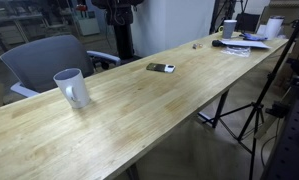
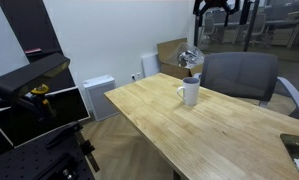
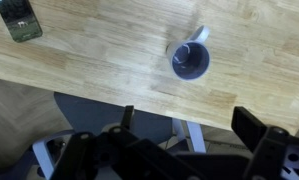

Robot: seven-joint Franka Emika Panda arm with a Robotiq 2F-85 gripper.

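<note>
A white mug (image 1: 72, 89) stands upright on the wooden table (image 1: 119, 110) in exterior view 1. Exterior view 2 has the same mug (image 2: 190, 91) near the table's far side, its handle to the left. Seen from above in the wrist view, the mug (image 3: 189, 61) looks empty, handle towards the upper right. My gripper is open, its fingers wide apart with nothing between them. The mug lies ahead of that gap in the image, and nothing touches it. High above the table, the gripper is only partly seen in the exterior views.
A dark phone-like object (image 3: 18, 19) lies flat on the table, well away from the mug. An office chair (image 2: 241, 77) stands against the far edge. Papers and a grey cup (image 1: 229, 28) occupy the table's distant end. Around the mug the tabletop is clear.
</note>
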